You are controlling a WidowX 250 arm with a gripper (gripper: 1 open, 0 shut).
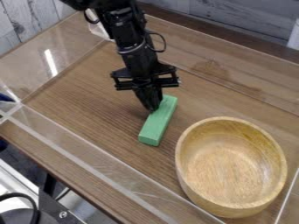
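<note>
My black gripper point(152, 103) reaches down from the top of the view to the upper end of a green oblong block point(156, 124), which lies on the wooden table point(76, 131). The fingertips are at or just over the block's end; whether they touch it or have any of it between them I cannot tell. The gripper looks shut.
A large round wooden bowl point(232, 166) stands to the right of and below the block. The table to the left is clear. Some white material sits at the top left, behind the arm. Black cables show at the lower left corner.
</note>
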